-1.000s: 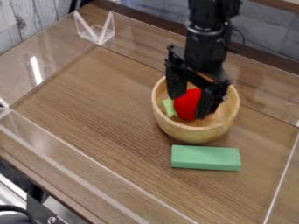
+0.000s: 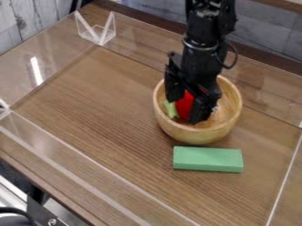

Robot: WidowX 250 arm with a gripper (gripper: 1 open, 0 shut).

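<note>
My gripper reaches down from the top into a wooden bowl right of centre, its dark fingers over and around a red object. A small green piece lies beside the red object inside the bowl. The fingers partly cover the red object, and whether they grip it is unclear.
A green rectangular block lies on the wooden table in front of the bowl. A clear plastic stand stands at the back left. The left and centre of the table are clear.
The gripper has shifted slightly and changed its angle over the bowl. The bowl and the green block stay in place.
</note>
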